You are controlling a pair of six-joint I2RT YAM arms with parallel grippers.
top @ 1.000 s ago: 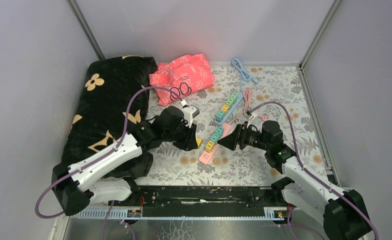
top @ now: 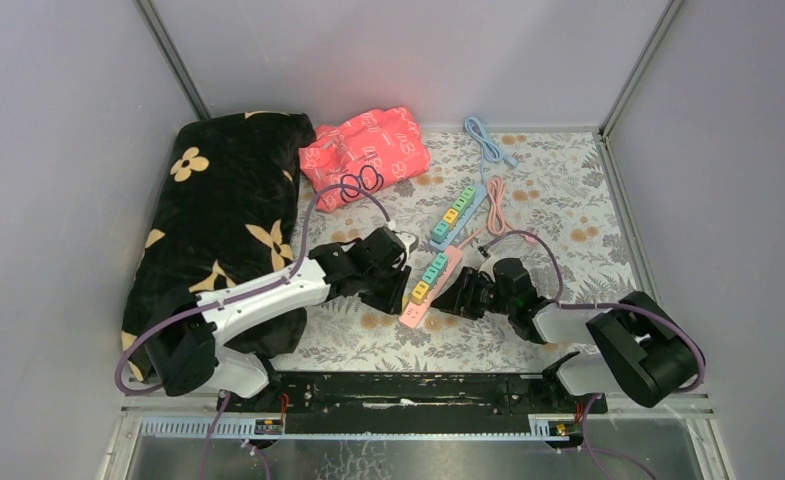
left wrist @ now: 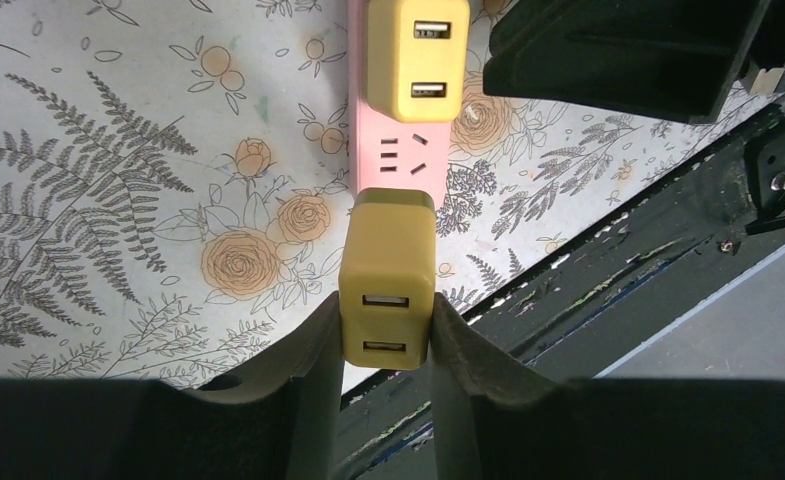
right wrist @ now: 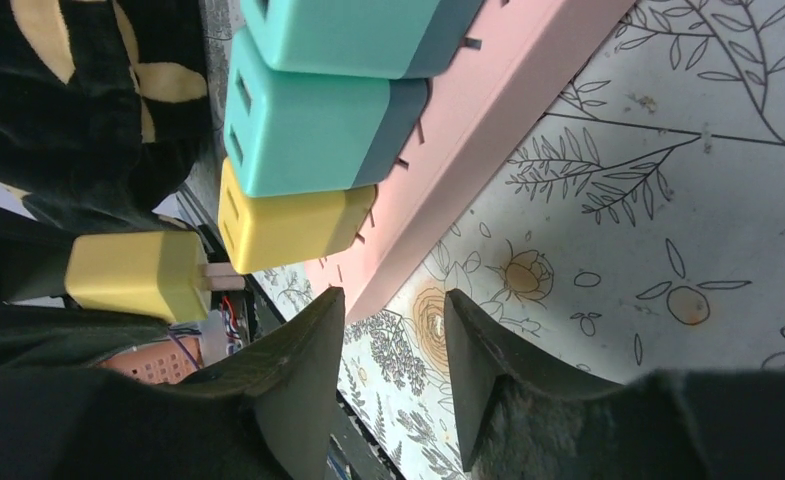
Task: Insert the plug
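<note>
A pink power strip [top: 413, 313] lies diagonally mid-table, carrying two teal plugs [right wrist: 323, 130] and a yellow plug [left wrist: 416, 55]; one socket [left wrist: 398, 150] at its near end is bare. My left gripper is shut on another yellow plug, held beside that bare end, with its prongs toward the strip in the right wrist view. My right gripper is part open beside the strip's right side, nothing visible between its fingers.
Behind lies a blue strip [top: 443, 232] with plugs, plus coiled cords [top: 498, 200]. A black cushion [top: 208, 200] and red fabric [top: 363, 150] occupy the left and back. The right side is mostly clear.
My left gripper has moved right with the yellow plug, toward the pink strip's near end. My right gripper has moved down and left, closer to the strip.
</note>
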